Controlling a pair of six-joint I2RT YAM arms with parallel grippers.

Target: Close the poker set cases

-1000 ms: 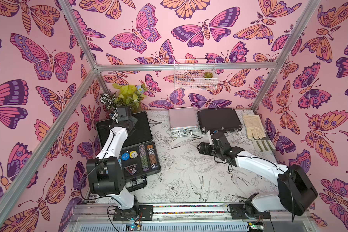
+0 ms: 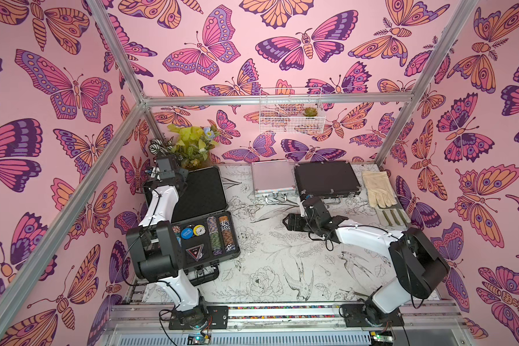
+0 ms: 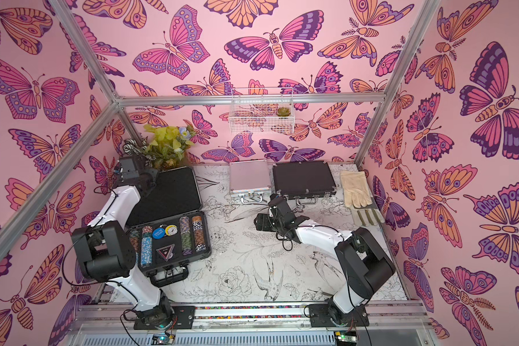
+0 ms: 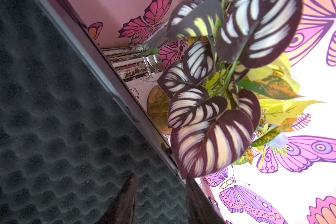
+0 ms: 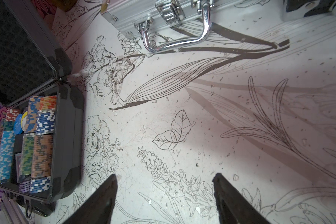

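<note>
A black poker case lies open at the left, its chip tray (image 2: 216, 233) toward the front, its foam-lined lid (image 2: 207, 190) behind. My left gripper hangs over the lid near its back rim, fingers apart, beside striped plant leaves, nothing visible between them. My right gripper stands open over bare table right of the chip case, facing left. A closed silver case (image 2: 272, 176) and a closed dark case (image 2: 327, 176) lie at the back centre and right.
A potted plant (image 3: 167, 144) crowds the back left corner. Gloves (image 2: 379, 187) lie at the right. A wire basket (image 2: 291, 124) hangs on the back wall. The middle of the table is clear.
My left gripper has moved back and left over the lid toward the plant. My right arm has moved leftward across the table. The cases have not moved.
</note>
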